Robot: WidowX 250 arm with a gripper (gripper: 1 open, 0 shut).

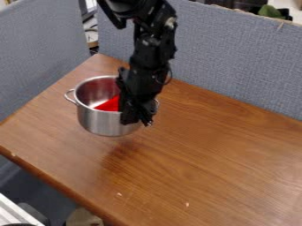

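Observation:
A steel pot [99, 118] with a wire handle on its left stands on the left part of the wooden table. A red object [109, 104] lies inside it. My gripper [136, 114] is at the pot's right side, low over the rim, partly covering the pot. Its fingertips are dark and hard to make out, and I cannot see whether anything is between them.
Grey padded panels [218, 53] border the table at the back and on the left. The right and front of the table are clear. Clutter lies beyond the near left edge.

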